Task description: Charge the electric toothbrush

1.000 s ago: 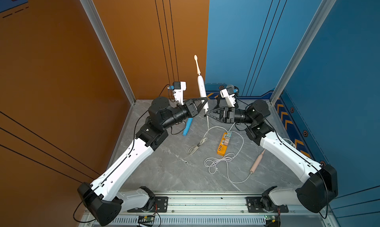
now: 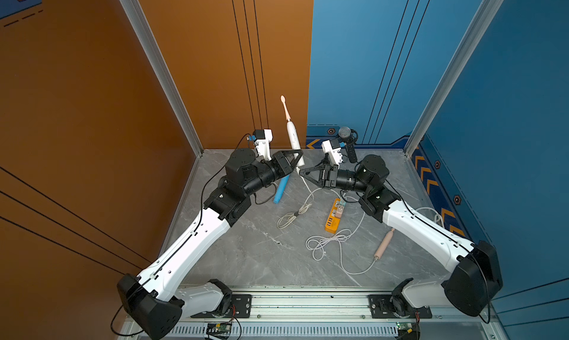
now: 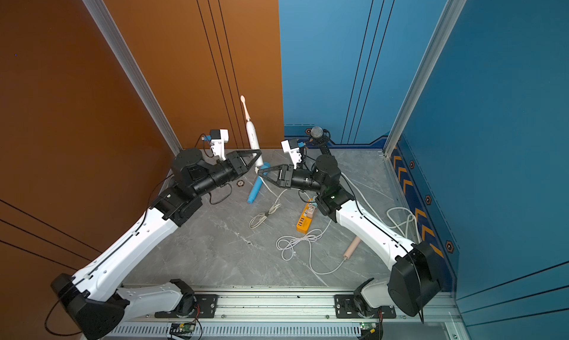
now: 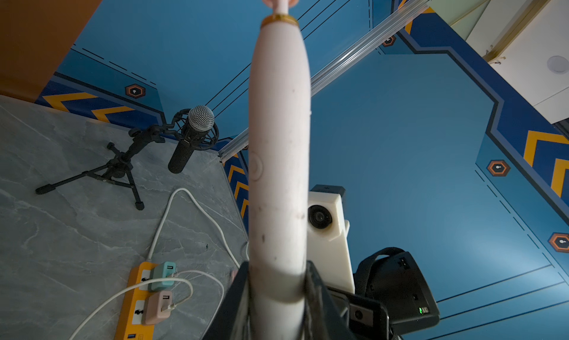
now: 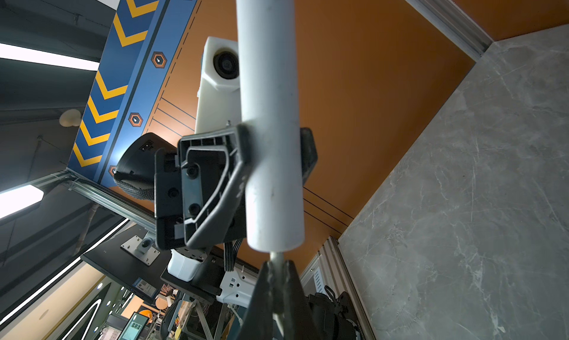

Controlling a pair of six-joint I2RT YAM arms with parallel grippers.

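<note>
A white electric toothbrush is held upright above the table's middle. My left gripper is shut round its lower handle, seen filling the centre of the left wrist view. Just below the handle's bottom end, my right gripper is shut on a thin white charging cable, whose end runs up toward the handle's base; whether it is seated there I cannot tell. An orange power strip with plugged-in adapters lies on the grey table.
A blue cylinder lies on the table below my left gripper. A microphone on a tripod stands at the back. A pink cylinder and looped white cables lie at the right and middle. The left part of the table is clear.
Both grippers have moved a little left in the top left view, with the toothbrush and cable; the toothbrush has also sunk slightly.
</note>
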